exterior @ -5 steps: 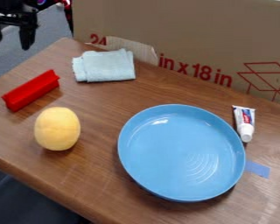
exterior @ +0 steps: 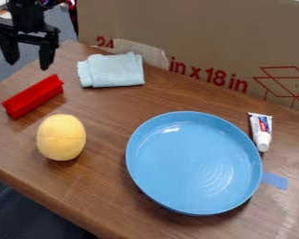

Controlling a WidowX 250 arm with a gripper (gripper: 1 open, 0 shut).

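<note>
My black gripper (exterior: 29, 52) hangs open at the top left, over the table's far left corner, with nothing between its fingers. Below it lies a red oblong block (exterior: 34, 94). A round yellow object (exterior: 61, 137) sits near the left edge. A folded pale blue cloth (exterior: 111, 71) lies at the back. A large blue plate (exterior: 193, 164) fills the right front, and a toothpaste tube (exterior: 262, 132) lies to its upper right.
A cardboard box (exterior: 196, 33) stands along the back of the wooden table (exterior: 102, 191). A piece of blue tape (exterior: 276, 182) is at the right. The middle of the table is clear.
My gripper has moved a little to the right from the left edge of the view. The objects on the table have not moved.
</note>
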